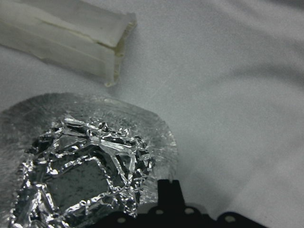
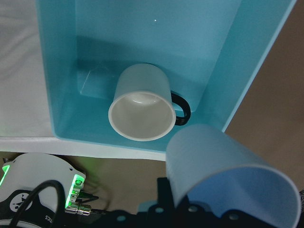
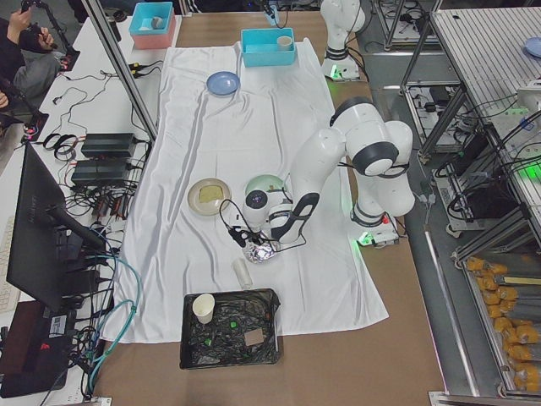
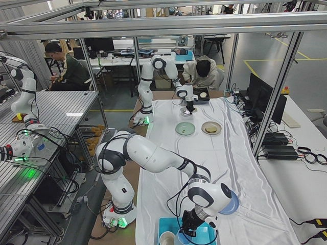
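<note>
A crumpled foil item [image 1: 85, 175] in a clear round rim lies on the cloth under my left gripper [image 3: 245, 238]; whether the gripper is open or shut is unclear. A pale carton-like piece [image 1: 57, 38] lies beside it. My right gripper is shut on a light blue cup [image 2: 223, 161], held above the edge of a blue bin [image 2: 57, 95]. Inside the bin sits a white mug [image 2: 142, 109] with a black handle.
A blue plate [image 3: 222, 83], a green plate [image 4: 185, 128] and a beige plate [image 3: 207, 197] with a yellow item lie on the cloth. A black tray [image 3: 229, 350] holds a white cup and small scraps.
</note>
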